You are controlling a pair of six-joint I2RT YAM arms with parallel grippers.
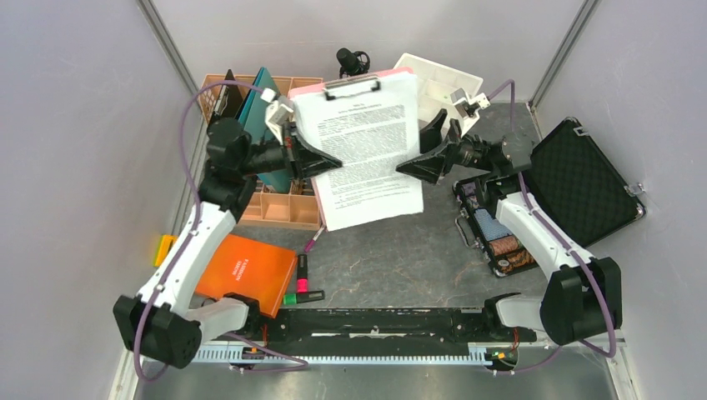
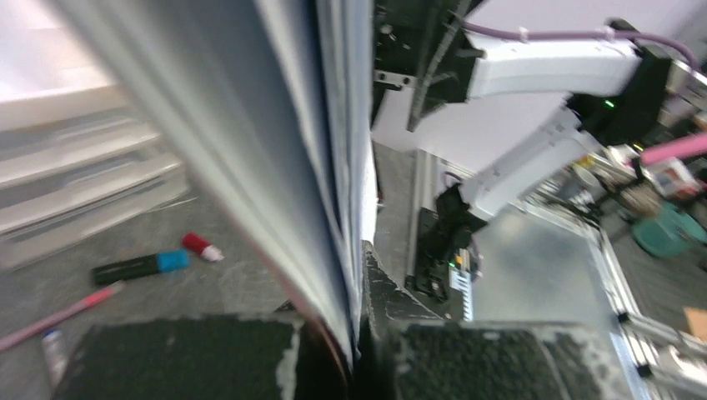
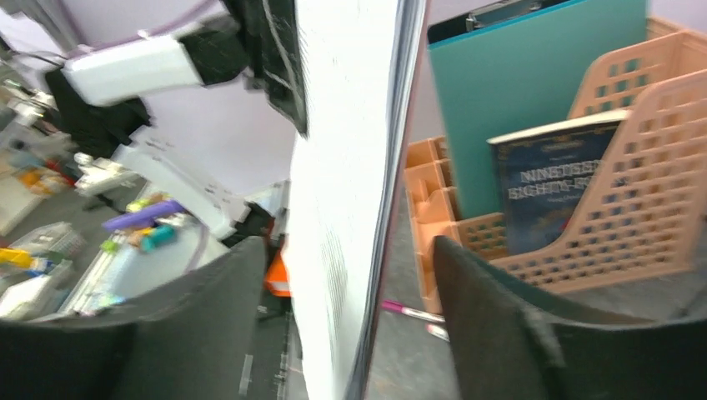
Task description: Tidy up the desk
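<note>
A pink clipboard with printed papers point(image 1: 358, 142) hangs upright over the middle of the desk. My left gripper point(image 1: 321, 164) is shut on its left edge; the left wrist view shows the board and sheets point(image 2: 300, 167) between the fingers. My right gripper point(image 1: 417, 167) is at the board's right side, part open, its fingers apart around the edge point(image 3: 375, 250) in the right wrist view.
An orange organizer point(image 1: 275, 212) with folders and a book stands back left. An orange box point(image 1: 242, 275), markers point(image 1: 302, 275) and pens lie front left. A white tray point(image 1: 454, 79) is at the back, an open case point(image 1: 584, 183) at right.
</note>
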